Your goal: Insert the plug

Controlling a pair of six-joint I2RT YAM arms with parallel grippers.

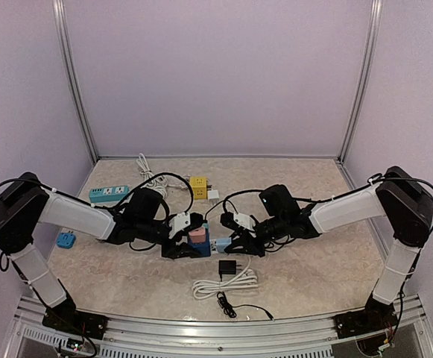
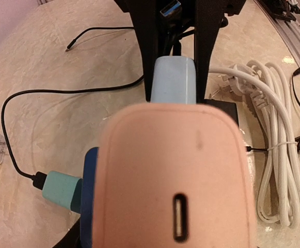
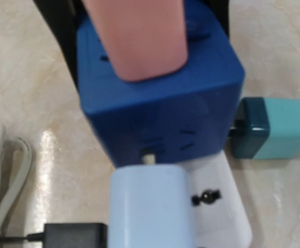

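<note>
A blue cube socket (image 3: 160, 98) carries a pink plug (image 2: 175, 170) on its upper face and a teal plug (image 3: 284, 128) on its side. My left gripper (image 1: 187, 237) is shut on the cube, its black fingers (image 3: 61, 39) against opposite sides. Facing the cube's slotted side is a light blue plug (image 3: 150, 206), gripped by my right gripper. One metal prong (image 3: 148, 158) shows between plug and cube, close to the slots. Whether its tip has entered a slot cannot be made out. My right gripper's fingertips are out of sight in its own wrist view.
Just in front lie a black adapter (image 1: 228, 267) and a coiled white cable (image 1: 227, 284). Below the cube in the right wrist view is a white object with black holes, partly hidden by the light blue plug. A yellow socket block (image 1: 198, 186) and teal strip (image 1: 108, 194) stand farther back. The right front is clear.
</note>
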